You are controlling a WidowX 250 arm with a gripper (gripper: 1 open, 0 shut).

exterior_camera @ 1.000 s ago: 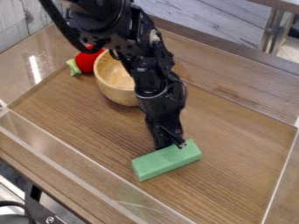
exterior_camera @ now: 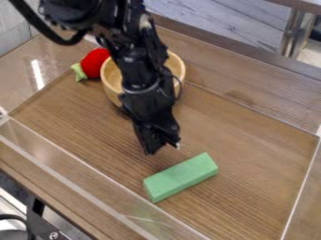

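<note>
The black arm hangs from the upper middle, its gripper (exterior_camera: 154,144) low over the wooden table just above and left of a green block (exterior_camera: 181,177); it looks shut, with nothing visible between its fingers. The green block lies at an angle near the lower middle of the table, apart from the gripper.
A yellow-tan bowl (exterior_camera: 175,71) sits behind the arm, partly hidden by it. A red object (exterior_camera: 93,62) with a green part lies to its left at the back. The right and left parts of the table (exterior_camera: 251,122) are clear.
The gripper has moved up and to the left, away from the green block. The block lies about where it was.
</note>
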